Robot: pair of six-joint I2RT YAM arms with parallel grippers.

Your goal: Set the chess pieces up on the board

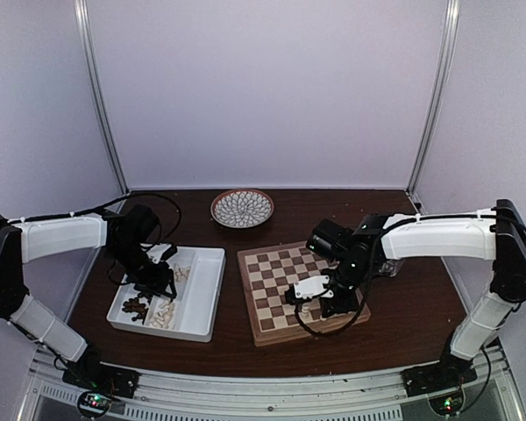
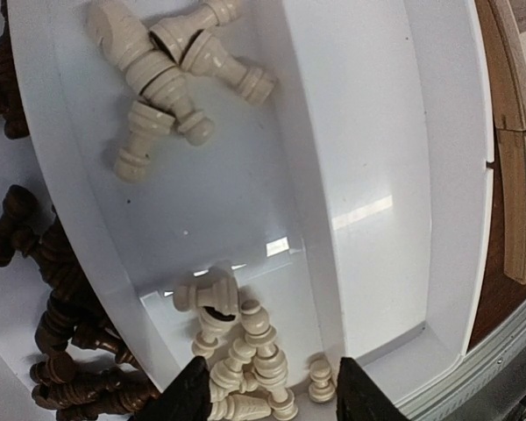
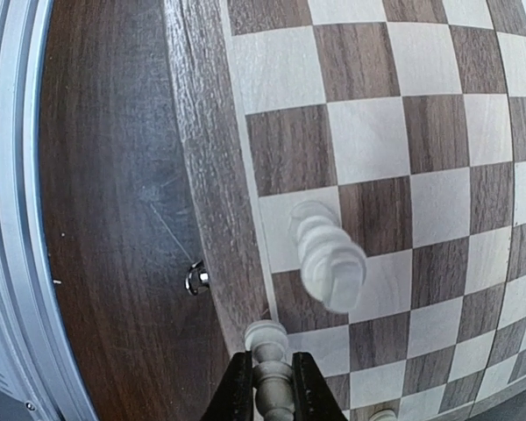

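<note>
White and dark brown chess pieces lie loose in the white tray (image 1: 217, 263). In the left wrist view my left gripper is open over a heap of white pieces (image 2: 265, 346), with a small pawn (image 2: 322, 381) near the right finger. Above the front edge of the chessboard (image 1: 261, 326), my right gripper is shut on a white piece (image 3: 267, 340), its base pointing away from the fingers. Whether that base touches the board cannot be told. One white piece (image 3: 326, 254) stands upright just beyond it on the front row.
Another white piece (image 3: 383, 416) barely shows at the bottom of the right wrist view. A patterned bowl (image 1: 242, 209) stands at the back. The right forearm partly hides a clear glass (image 1: 391, 267). Table between tray and board is clear.
</note>
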